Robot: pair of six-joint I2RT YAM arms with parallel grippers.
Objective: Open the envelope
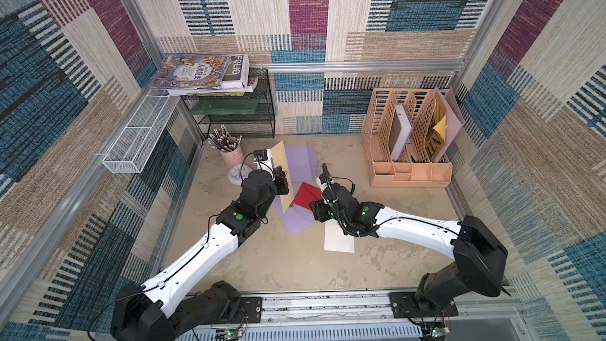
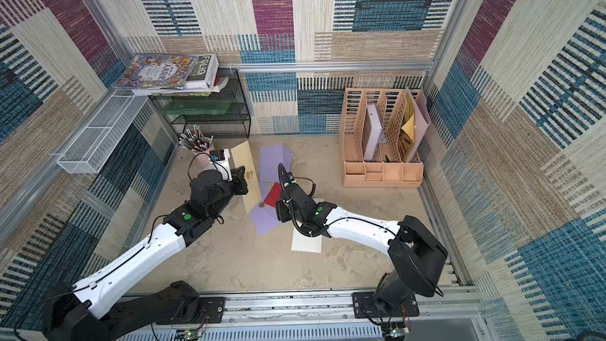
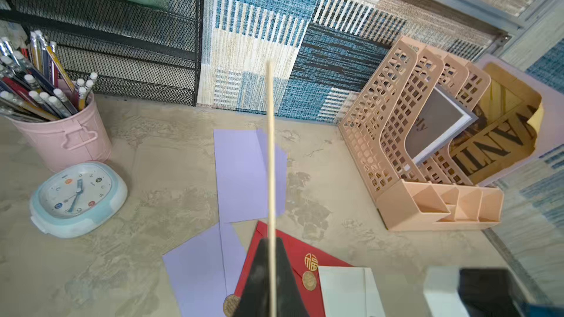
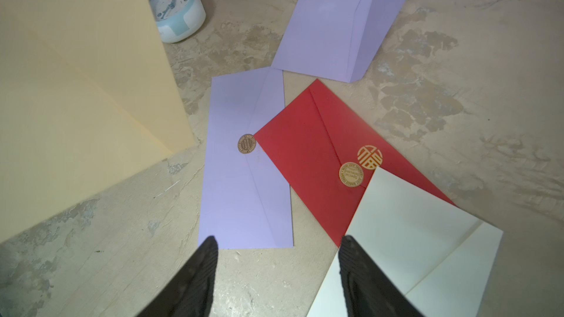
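Note:
A cream envelope (image 1: 282,161) with a round seal (image 2: 249,174) stands upright, my left gripper (image 1: 277,183) shut on it; in the left wrist view it shows edge-on. My right gripper is open, low over the table, apart from that envelope, with nothing between its fingers. On the table lie a sealed lavender envelope (image 4: 229,187), another lavender envelope (image 4: 329,23) with its flap raised, a red envelope (image 4: 311,152) with a gold seal, and a white envelope (image 4: 411,240) partly over the red one.
A pink pen cup (image 3: 64,141) and a small clock (image 3: 78,196) stand at the left. A peach file organizer (image 1: 397,173) is at the back right, a black mesh shelf (image 1: 265,113) at the back left. The front of the table is mostly clear.

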